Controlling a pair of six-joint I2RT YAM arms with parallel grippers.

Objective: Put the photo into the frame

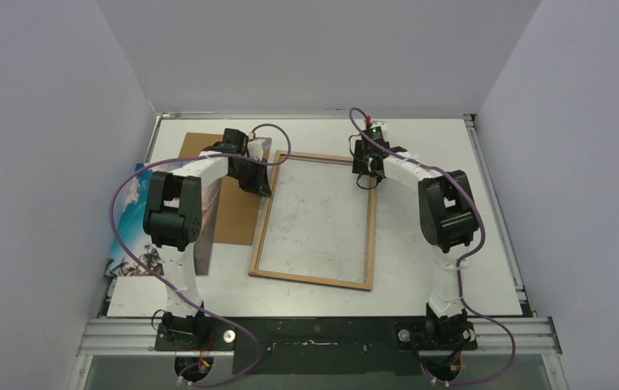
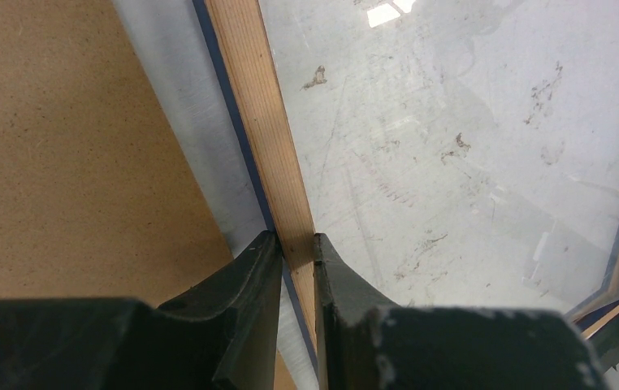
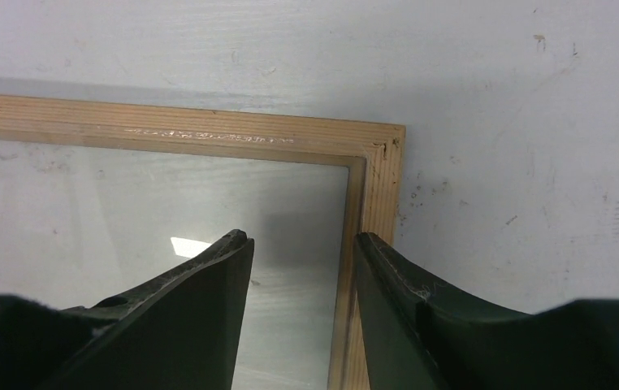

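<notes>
The wooden frame (image 1: 310, 279) lies flat and empty of any picture, with a clear pane (image 1: 314, 219) inside its rim. On its left side bar (image 2: 270, 130) my left gripper is shut, one finger on each side of the wood. Over the frame's far right corner (image 3: 383, 138) is my right gripper, its fingers apart. Its right finger (image 3: 396, 284) overlaps the right side bar in view, the left one is over the pane; whether either touches cannot be told. The photo (image 1: 134, 219), blue with a beach scene, lies at the far left, partly behind the left arm.
A brown backing board (image 1: 235, 223) lies between the photo and the frame, partly under the left arm. Bare white table (image 1: 408, 260) stretches right of the frame. Purple cables loop over both arms.
</notes>
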